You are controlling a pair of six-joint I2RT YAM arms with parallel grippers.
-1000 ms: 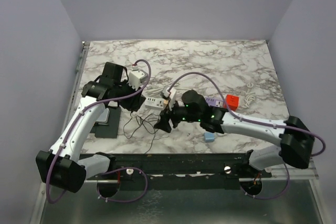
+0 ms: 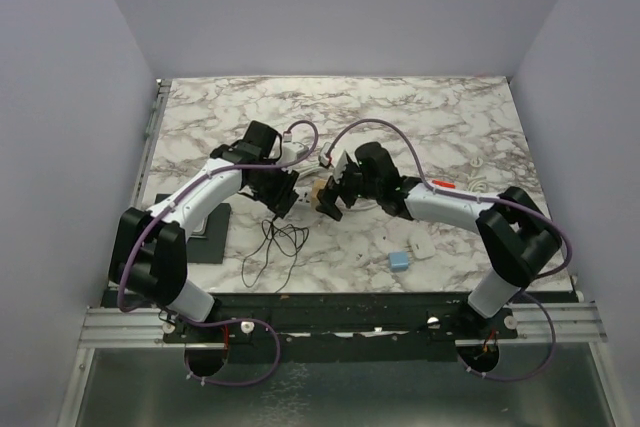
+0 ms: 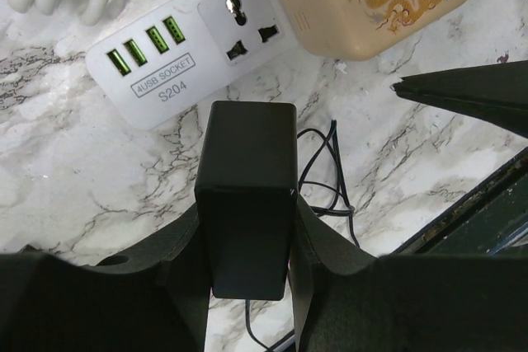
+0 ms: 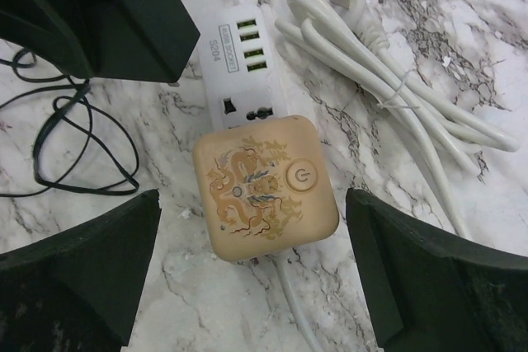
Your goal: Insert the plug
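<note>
My left gripper [image 2: 280, 205] is shut on a black rectangular plug adapter [image 3: 246, 200], held over the table at the near side of the white power strip [image 3: 157, 76], which shows USB ports and one socket face. A cream square block [image 4: 264, 187] with a gold dragon and a power button sits at the strip's end, covering part of it. My right gripper stands open around that cream block, its fingers on either side; I cannot tell if they touch it.
Coiled white cable [image 4: 388, 80] lies behind the strip, black wires [image 4: 82, 146] in front. A dark pad [image 2: 205, 247] is at the left, small items including a blue block [image 2: 398, 261] at the right.
My left gripper has moved right toward the strip with the black adapter. My right gripper has moved from the near side to the cream block.
</note>
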